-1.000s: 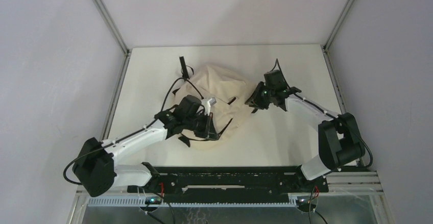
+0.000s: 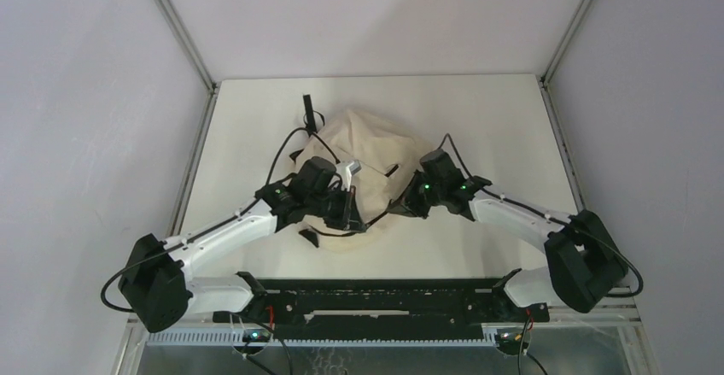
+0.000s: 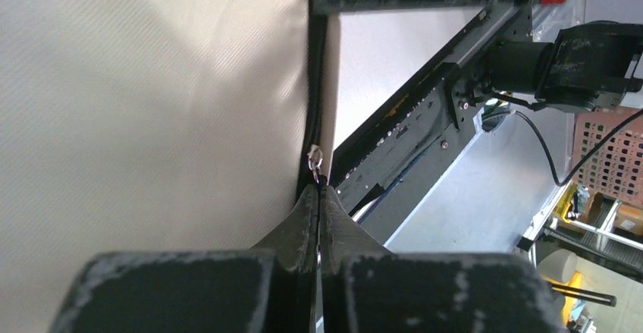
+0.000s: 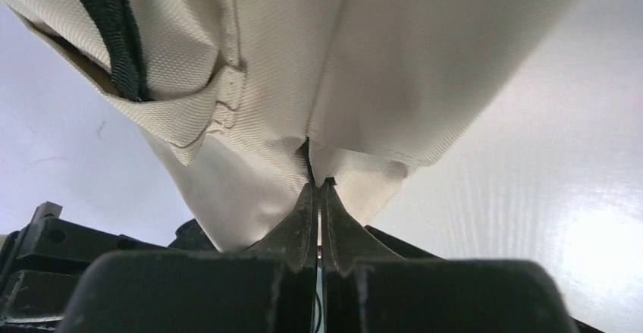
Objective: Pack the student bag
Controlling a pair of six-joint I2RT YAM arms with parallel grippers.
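Observation:
A beige bag (image 2: 363,140) with black straps and a black zip lies on the white table, its surface creased. At the zip (image 3: 315,83), my left gripper is shut on the metal zip pull (image 3: 315,158), seen at the fingertips. My right gripper is shut at the bag's edge on the other side, where cloth folds and a dark strip of zip (image 4: 305,155) run down into its tips. In the top view the two grippers stand close together over the bag's near side. What is inside the bag is hidden.
The white table (image 2: 487,119) is bare to the right and behind the bag. A black strap (image 2: 309,113) sticks up at the bag's far left corner. The dark front rail (image 2: 376,294) borders the table.
My right gripper has come left and nearer the front, from the bag's right side to the zip's end. The left gripper has barely moved.

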